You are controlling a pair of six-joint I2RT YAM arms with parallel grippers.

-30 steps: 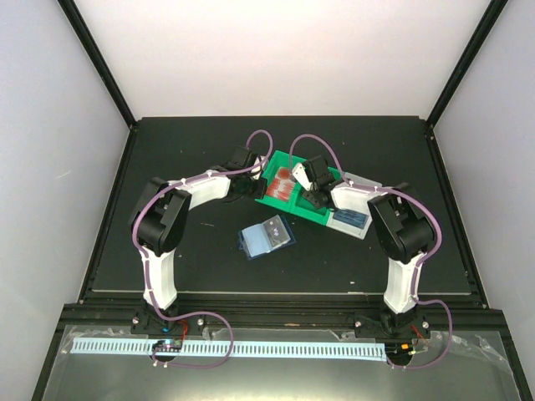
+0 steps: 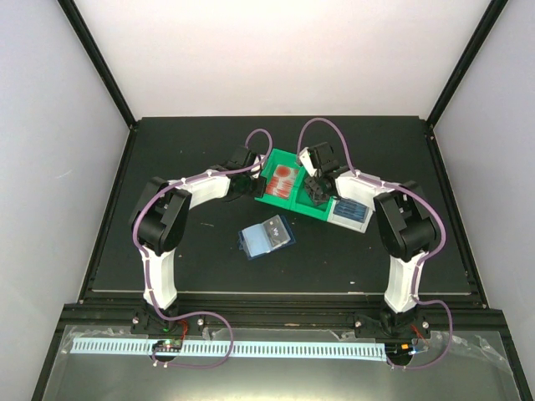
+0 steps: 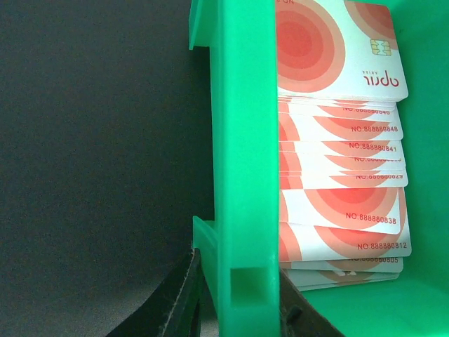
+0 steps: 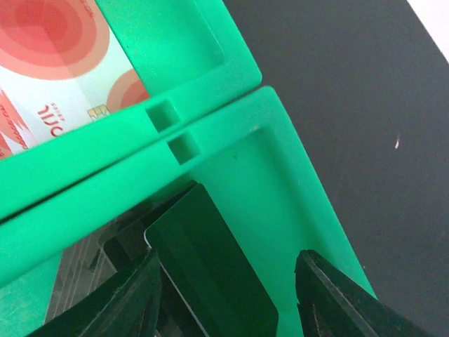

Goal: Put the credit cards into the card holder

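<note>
The red and white credit cards [image 3: 351,158] lie overlapping in a green bin [image 2: 272,199]. On that bin's side wall [image 3: 245,140] my left gripper is shut, one finger on either side. In the adjoining green bin [image 4: 242,158], dark cards [image 4: 210,263] rest partly tilted against one another. My right gripper stands part open there, with a finger [image 4: 130,309] on each side of the uppermost dark card; a gap shows beside the right finger. The card holder [image 2: 255,240] lies open on the table, with clear sleeves and a blue edge.
A light tray with blue cards [image 2: 351,210] adjoins the green bins on the right, partly under my right arm. Bare black table surrounds the holder and stretches out in front of the bins [image 2: 334,259].
The right gripper has shifted slightly, its wrist tilting and its cable loop swinging up and to the right. The left arm, the bins and the card holder look unmoved.
</note>
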